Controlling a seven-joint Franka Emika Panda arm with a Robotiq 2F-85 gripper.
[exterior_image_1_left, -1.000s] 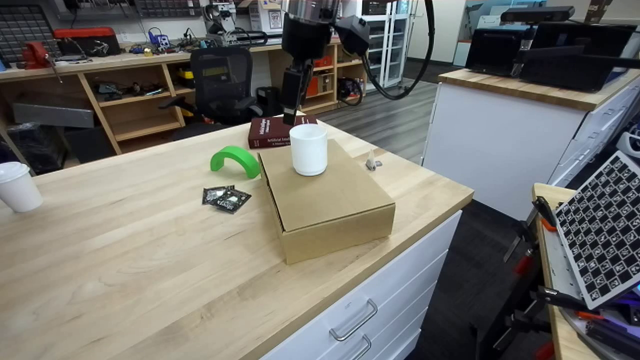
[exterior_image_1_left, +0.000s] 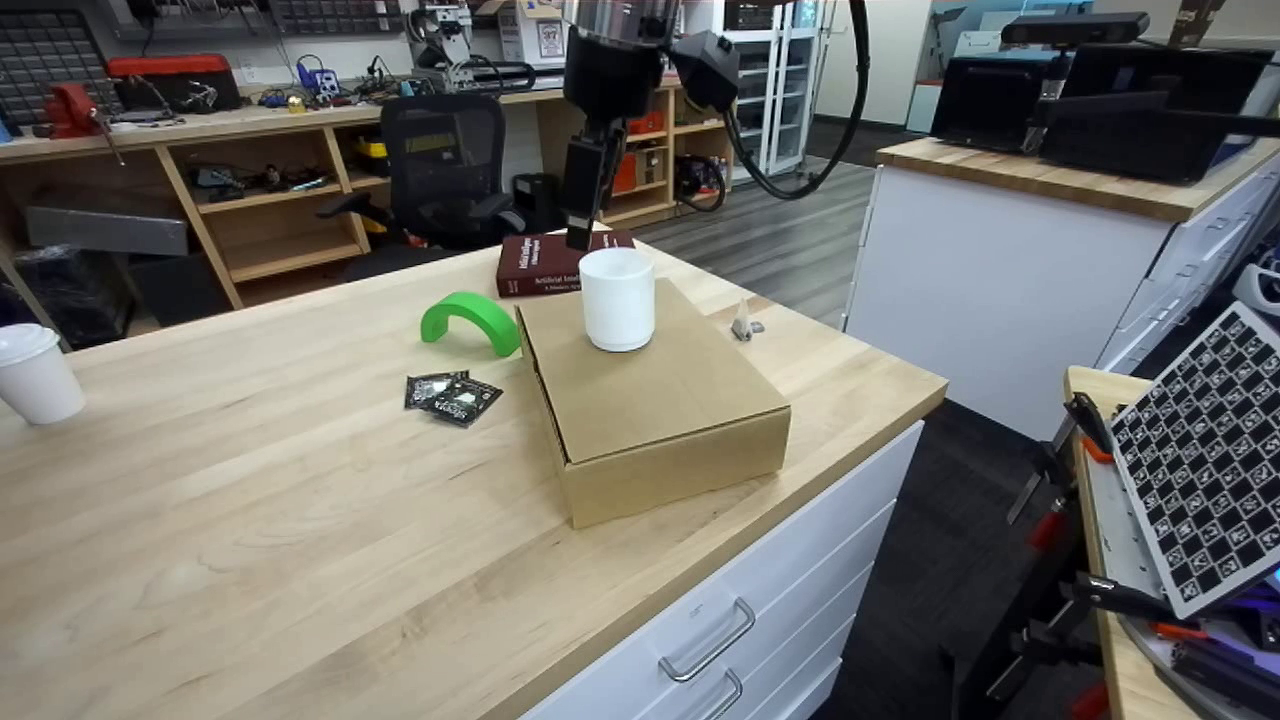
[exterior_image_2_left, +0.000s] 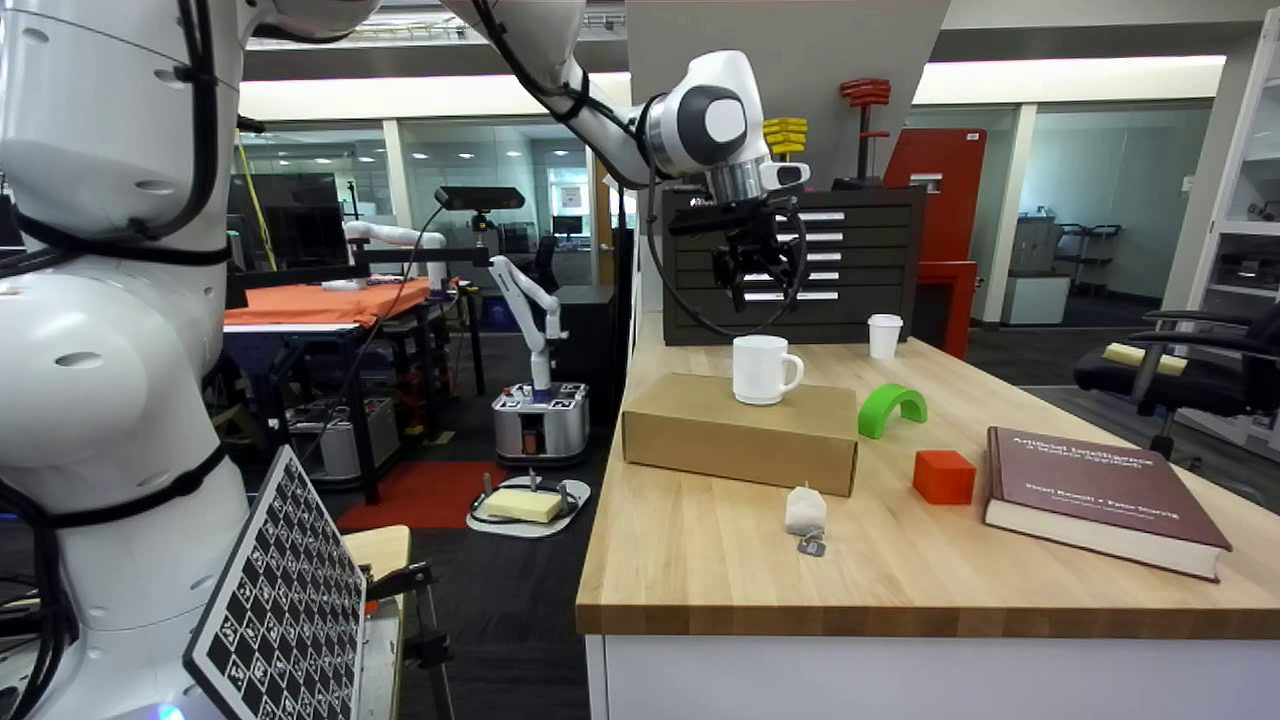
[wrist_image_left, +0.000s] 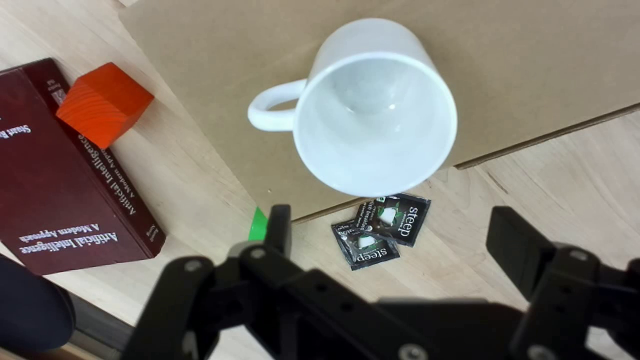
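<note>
A white mug (wrist_image_left: 375, 120) stands upright on the flat cardboard box (exterior_image_2_left: 744, 432), its inside empty in the wrist view. The mug's handle points left there, towards the book side. My gripper is open above the table, with a wide gap between its fingers and nothing held. Seen from the second exterior view, the gripper hangs in the air above the mug, apart from it. Two black tea sachets (wrist_image_left: 393, 219) lie on the table beside the box, showing between the fingers in the wrist view but well below them.
A green arch (exterior_image_1_left: 470, 322), a red block (exterior_image_2_left: 944, 476) and a thick maroon book (exterior_image_2_left: 1098, 498) surround the box. A tea bag (exterior_image_2_left: 805, 511) lies near the table edge. A white paper cup (exterior_image_1_left: 36, 374) stands farther off. Much of the tabletop (exterior_image_1_left: 276, 528) is clear.
</note>
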